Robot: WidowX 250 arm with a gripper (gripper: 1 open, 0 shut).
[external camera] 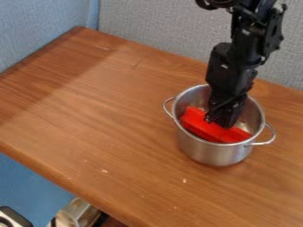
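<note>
A steel two-handled pot (213,152) stands on the right of the wooden table. A bright red block (211,126) lies inside it. My black gripper (221,117) reaches down into the pot from above, over the red block; its fingertips are too dark and hidden to tell whether anything is between them.
The left and front of the table (83,106) are clear. Grey textured walls rise behind the table, and a blue surface with some hardware lies below its front left edge.
</note>
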